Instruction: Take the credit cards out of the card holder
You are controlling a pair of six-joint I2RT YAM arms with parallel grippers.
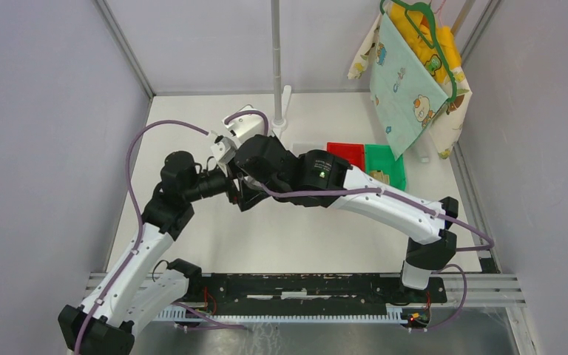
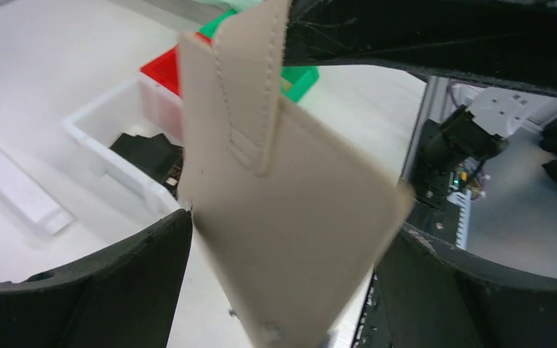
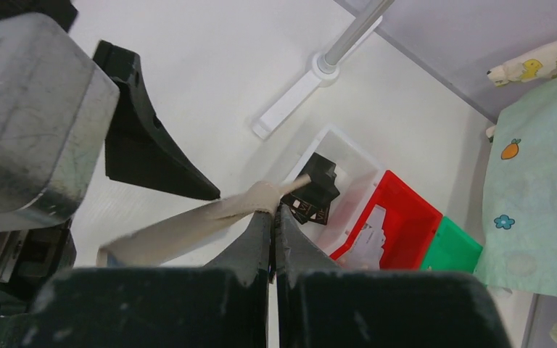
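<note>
A cream card holder (image 2: 275, 217) with a stitched strap fills much of the left wrist view, between the open fingers of my left gripper. My right gripper is shut on the holder, which sticks out beyond its fingertips toward the left gripper in the right wrist view. In the top view both wrists meet near the middle, hiding most of the holder.
A white bin (image 3: 355, 164) with dark cards stands beside a red bin (image 3: 410, 217) and a green bin (image 3: 455, 245). Behind are a pole stand (image 3: 291, 98) and hanging cloth (image 3: 529, 203). The table front is clear.
</note>
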